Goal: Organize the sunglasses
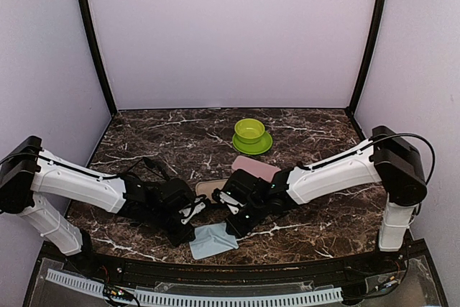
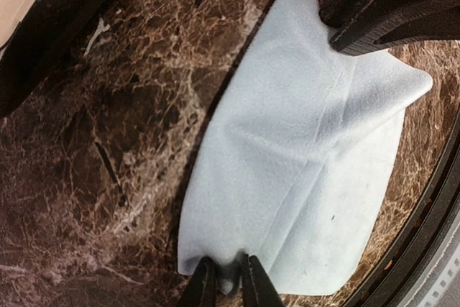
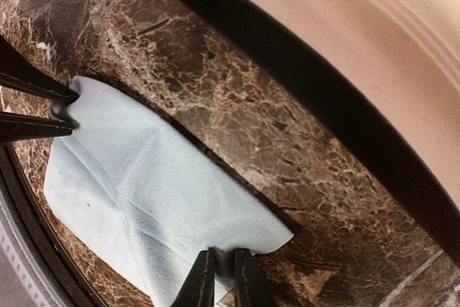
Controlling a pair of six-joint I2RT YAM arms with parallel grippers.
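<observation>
A pale blue cloth [image 1: 210,242] lies on the dark marbled table near its front edge, one layer folded partly over the other. My left gripper is down at one corner, with a puckered ridge of cloth between its narrowly spaced fingertips. At the opposite side, my right gripper stands over another corner, cloth likewise bunched between its close fingertips. Whether either grip is firm cannot be told. Some thin dark object [image 1: 149,168], possibly sunglasses, shows behind the left arm; its shape is mostly hidden.
Just behind the grippers is a beige case [image 1: 213,189] with a dark rim. A pink flat item [image 1: 256,168] sits partly behind the right arm. Farther back, a green bowl [image 1: 249,129] rests on a green plate [image 1: 265,143]. The back left of the table is largely clear.
</observation>
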